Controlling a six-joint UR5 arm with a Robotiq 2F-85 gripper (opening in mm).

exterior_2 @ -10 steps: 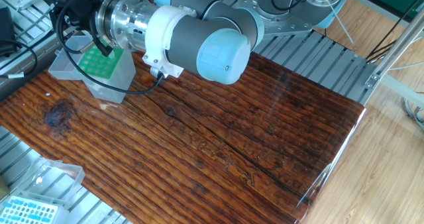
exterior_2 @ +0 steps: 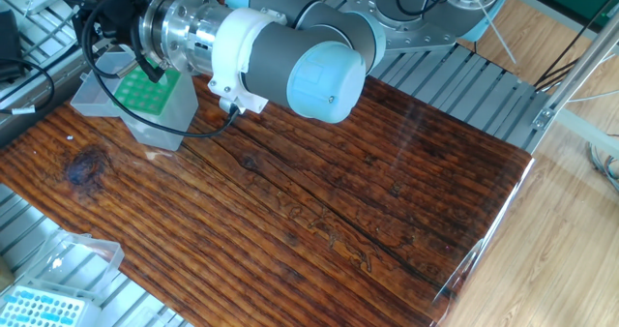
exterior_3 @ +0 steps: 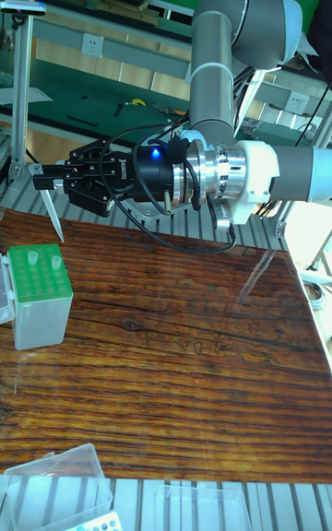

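At the upper left of exterior view 3, my gripper points left, held level above the table's far edge. A pale, tapered pipette tip hangs slantwise from its fingertips, narrow end down, and the gripper looks shut on it. Below stands a translucent box with a green perforated top, apart from the hanging tip. A couple of whitish tips poke up from that top. In exterior view 2 the cable and the wrist partly cover the box, and the fingertips are hard to make out.
The box's clear lid stands open on its left side. At the near left lie another clear lid and a white rack with blue spots. Most of the brown wooden tabletop is bare.
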